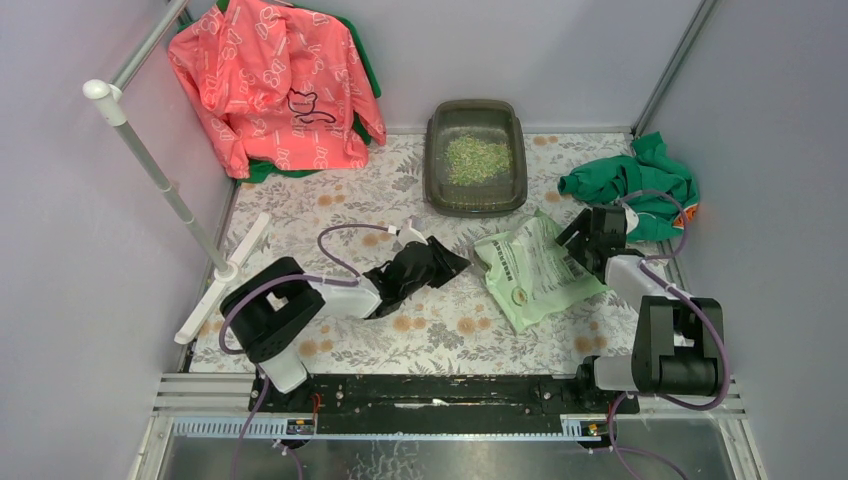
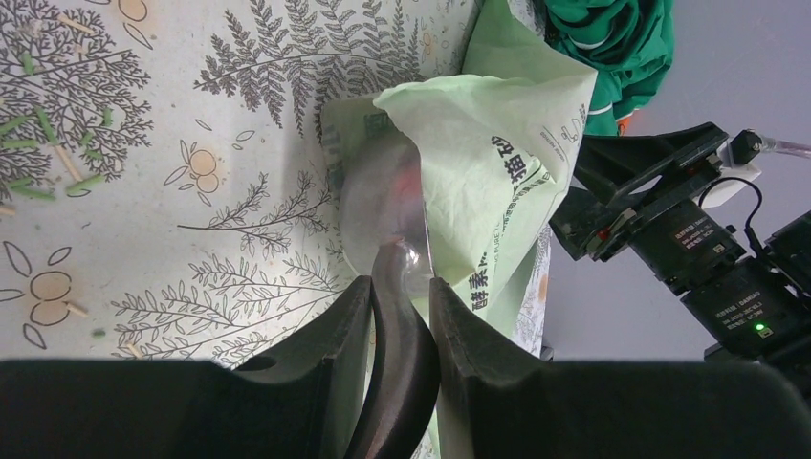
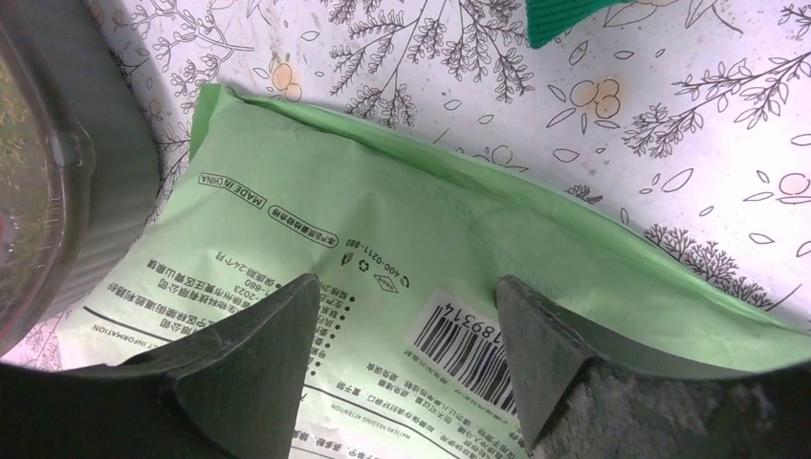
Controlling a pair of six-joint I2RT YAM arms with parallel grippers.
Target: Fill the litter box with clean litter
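Observation:
A pale green litter bag [image 1: 540, 280] lies on the floral mat, its printed face under my right gripper, whose fingers stand apart over it with nothing visibly gripped. My left gripper is shut on the handle of a clear scoop [image 2: 378, 201]; the scoop's head reaches into the bag's mouth, partly hidden by the plastic. The dark grey litter box [image 1: 436, 160] stands at the back centre, with a layer of pale green pellets across its middle.
A bunched green garment [image 1: 620, 180] lies at the back right. A pink jacket [image 1: 270, 90] hangs at the back left beside a white pole stand [image 1: 170, 190]. The mat's left front is clear, with some loose pellets.

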